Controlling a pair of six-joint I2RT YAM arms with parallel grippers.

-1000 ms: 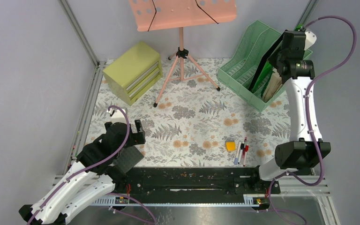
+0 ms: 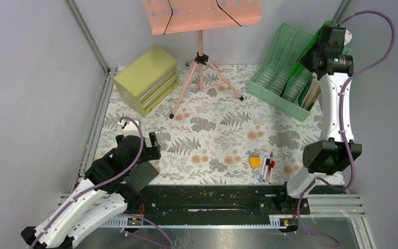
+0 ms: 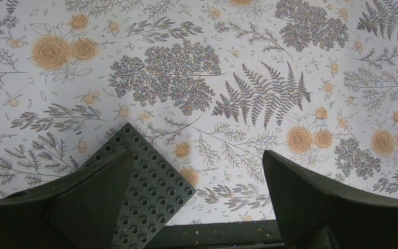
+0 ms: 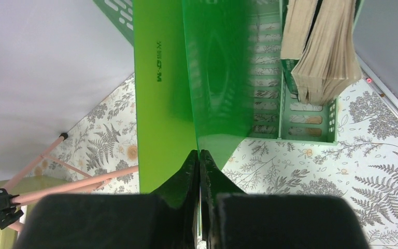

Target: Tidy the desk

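Observation:
A green file rack [image 2: 272, 98] stands at the back right. In the right wrist view a bright green folder [image 4: 163, 104] rises steeply within the rack, and its near edge runs down between the fingertips of my right gripper, which is shut on it. Books with tan page edges [image 4: 326, 57] lean in the compartment at its right. My left gripper is open and empty over the front left of the desk, partly above a dark studded plate [image 3: 153, 181]. A yellow block [image 2: 255, 162] and several pens [image 2: 267, 168] lie at the front right.
A yellow-green drawer box [image 2: 145, 78] stands at the back left. The pink music stand [image 2: 200, 78] spreads its legs across the back middle. Bare patterned desk [image 2: 212, 140] fills the centre. Walls close off the back and both sides.
The rack has shifted a little to the right and turned slightly, and the folder stands differently in it. My right arm moved forward toward the back. The left arm is still.

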